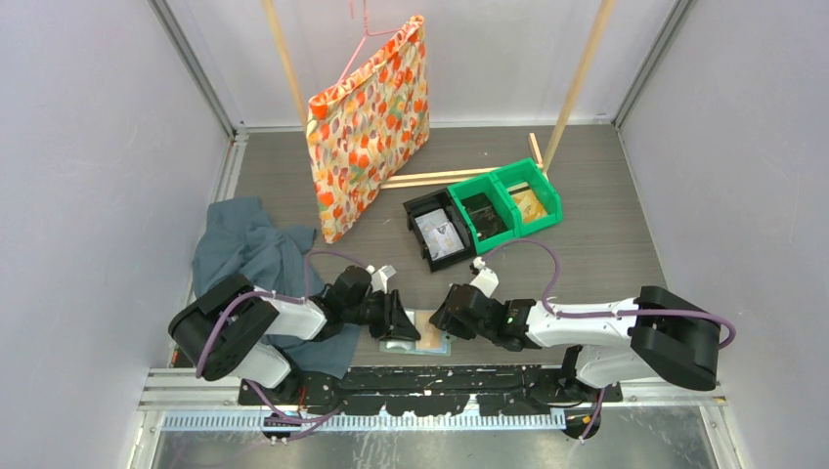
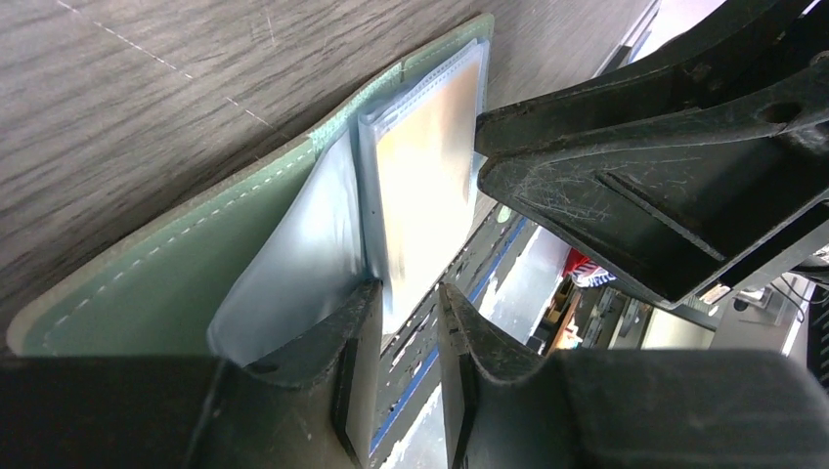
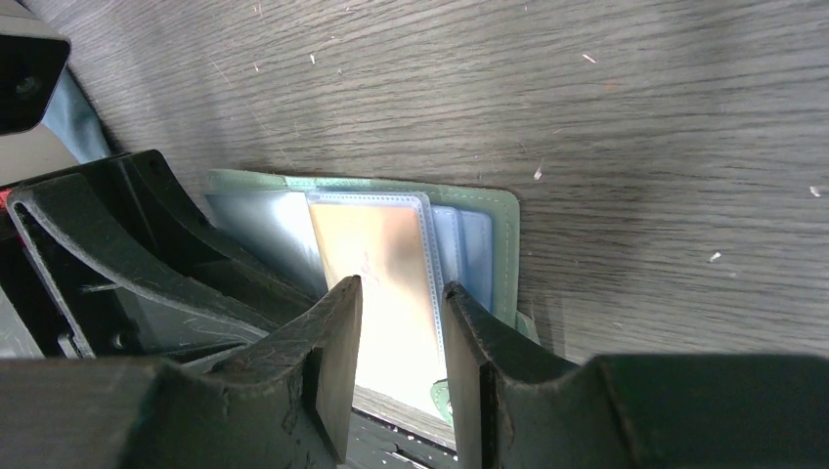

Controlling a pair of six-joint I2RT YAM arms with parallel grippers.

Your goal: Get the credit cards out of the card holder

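Observation:
The card holder [image 1: 398,346] lies spread on the table between the two arms, its pale green cover [image 2: 196,269] flat and its clear sleeves [image 2: 313,230] lifted in the left wrist view. A tan card [image 3: 376,256] shows inside one sleeve. My left gripper is part open at that sleeve's near edge, one finger close against the plastic; whether any sleeve sits between its fingers is unclear. Over the tan card, my right gripper has its fingers apart, with no grip on the card visible. The other arm partly covers the holder in each wrist view.
Behind the holder stand a black bin [image 1: 453,256] holding a pale card and a green two-part bin [image 1: 547,215] with cards in it. A blue-grey cloth [image 1: 239,244] lies at left; a patterned bag [image 1: 367,127] hangs behind. Both grippers are very close together.

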